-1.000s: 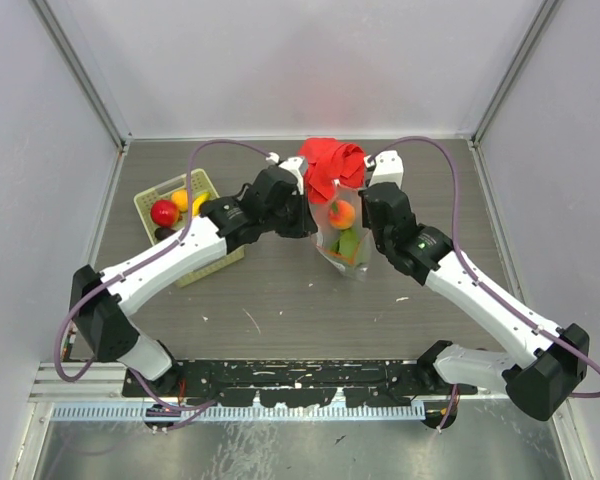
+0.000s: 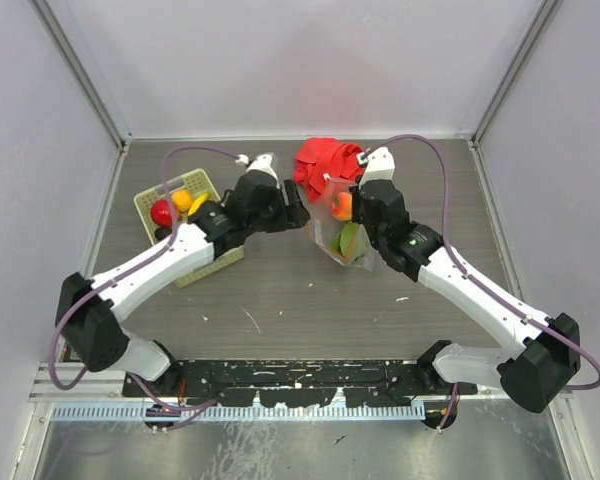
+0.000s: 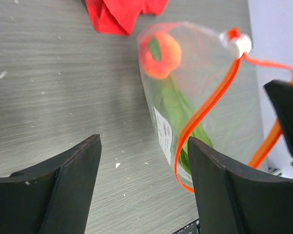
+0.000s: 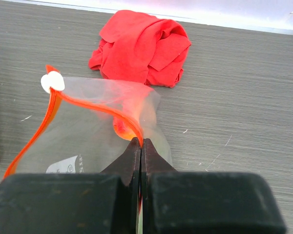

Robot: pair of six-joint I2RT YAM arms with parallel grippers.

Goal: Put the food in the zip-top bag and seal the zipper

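Note:
The clear zip bag (image 2: 330, 235) with an orange zipper and white slider (image 4: 52, 82) holds a peach (image 3: 160, 56) and a green item (image 3: 178, 107). My right gripper is shut on the bag's zipper edge, holding it upright. My left gripper is open beside the bag's near side, with nothing between its fingers; the orange zipper strip runs just beyond its right finger.
A yellow-green basket (image 2: 210, 270) with fruit stands at the left. A crumpled red cloth (image 4: 139, 46) lies behind the bag. The front middle of the table (image 2: 290, 310) is bare.
My left gripper has opened and backed away leftward from the bag. The right gripper shifted slightly left earlier and still holds the bag.

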